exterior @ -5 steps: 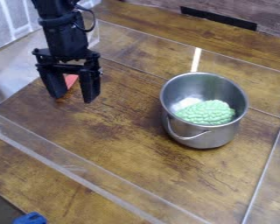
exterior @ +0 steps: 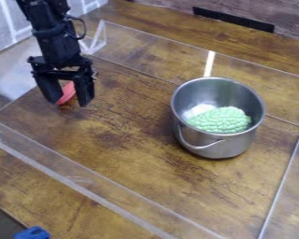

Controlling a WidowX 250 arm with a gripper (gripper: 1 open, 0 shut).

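Observation:
My black gripper (exterior: 63, 91) is at the upper left, low over the wooden table, open, with its fingers either side of or just above a red object (exterior: 67, 97) that it partly hides. A steel pot (exterior: 204, 145) stands on the right, holding a green textured item (exterior: 220, 119).
The wooden table (exterior: 127, 168) is clear in the middle and front. Clear walls or edges run along the left and right sides. A blue object (exterior: 30, 231) lies at the bottom left corner. A white strip (exterior: 209, 63) lies behind the pot.
The gripper has moved a little to the left over the red object. The pot and its contents have not moved.

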